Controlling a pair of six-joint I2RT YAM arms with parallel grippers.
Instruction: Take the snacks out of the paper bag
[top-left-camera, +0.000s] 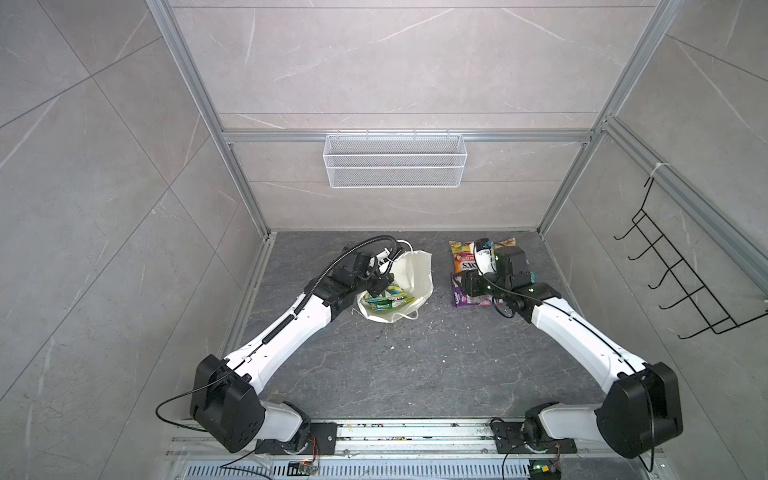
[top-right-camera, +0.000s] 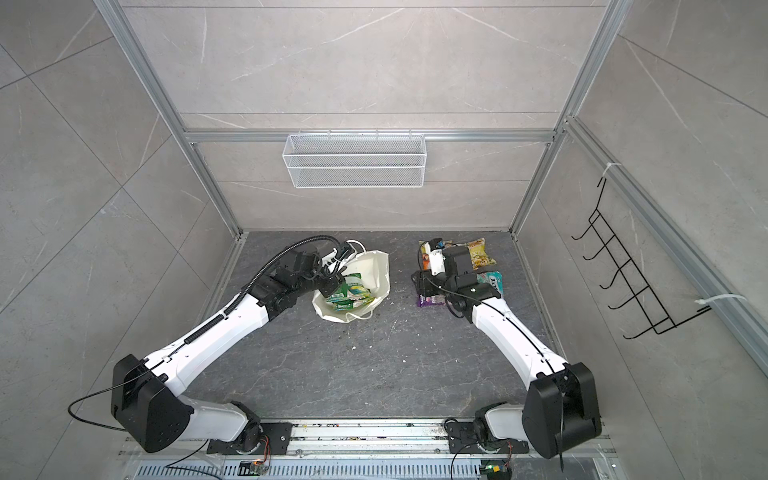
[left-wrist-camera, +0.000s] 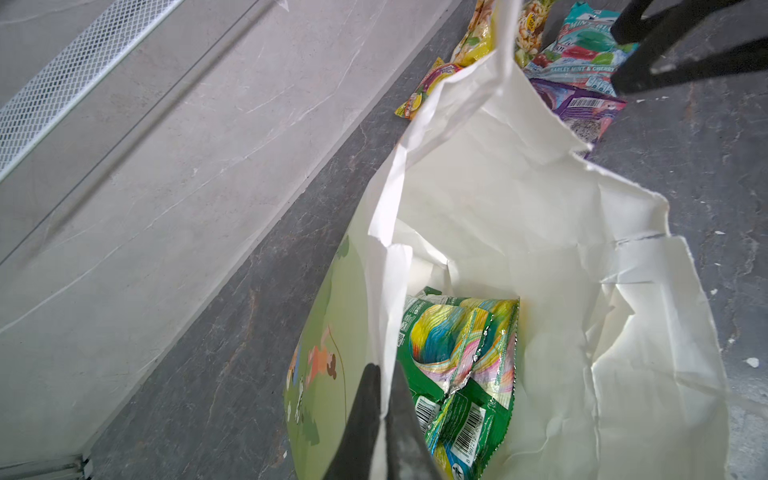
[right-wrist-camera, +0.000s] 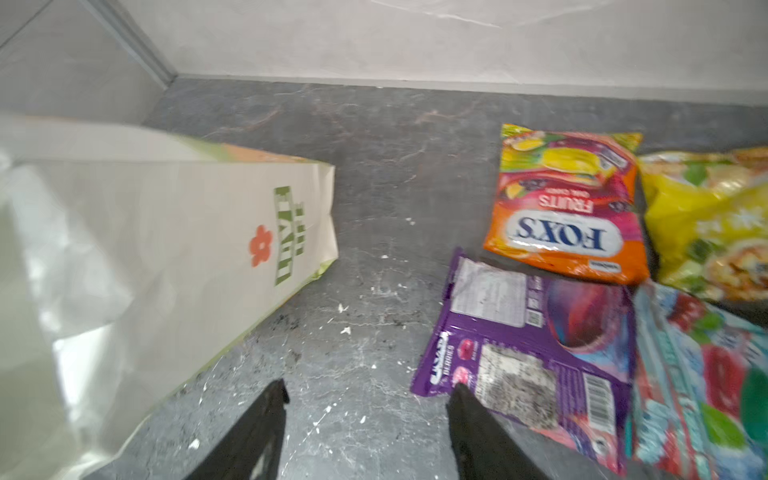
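Note:
The white paper bag (top-left-camera: 413, 276) stands left of centre with green snack packs (left-wrist-camera: 456, 376) inside. My left gripper is shut on the bag's edge, seen in the left wrist view. My right gripper is part open beside the bag, with nothing visible between its fingers. In the right wrist view, a purple pack (right-wrist-camera: 528, 344), an orange Fox's pack (right-wrist-camera: 564, 200), a yellow pack (right-wrist-camera: 704, 224) and a teal pack (right-wrist-camera: 696, 384) lie together right of the bag.
A wire basket (top-left-camera: 394, 160) hangs on the back wall. A black hook rack (top-left-camera: 680, 280) is on the right wall. The front and middle of the floor are clear.

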